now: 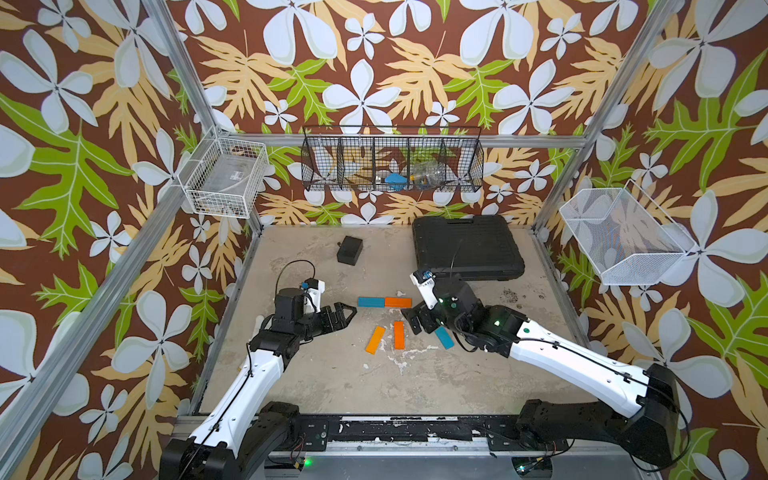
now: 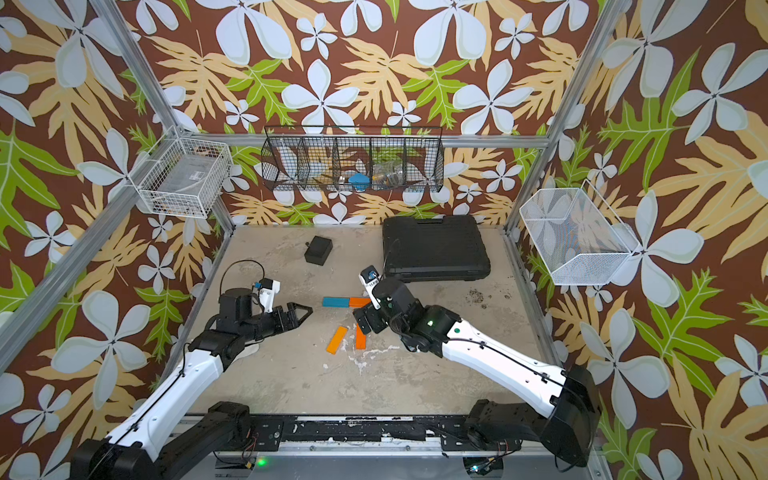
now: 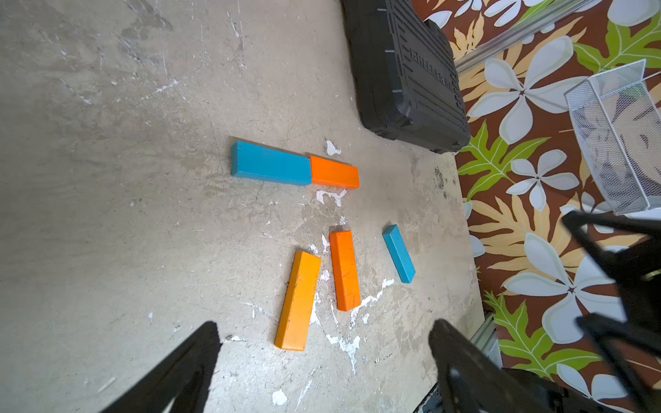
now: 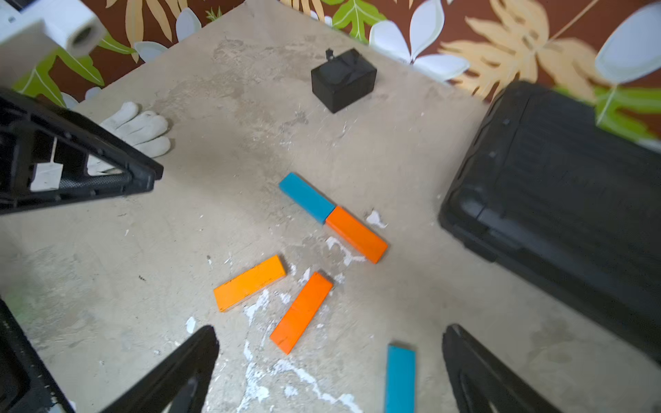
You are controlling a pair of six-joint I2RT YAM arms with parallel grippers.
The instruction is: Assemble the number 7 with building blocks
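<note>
A blue block and an orange block lie end to end in one row across the table. Below this row rest a second orange block, a yellow-orange block tilted beside it, and a separate blue block farther right, each apart from the others. My left gripper hovers left of the blocks with its fingers apart, nothing between them. My right gripper is open and empty above the right side, its fingers spread around the view of the lone blue block, which is below and not gripped.
A black case stands at the back right, a small black box at the back left. A white glove lies at the left. Wire baskets hang on the walls. The front of the table is clear.
</note>
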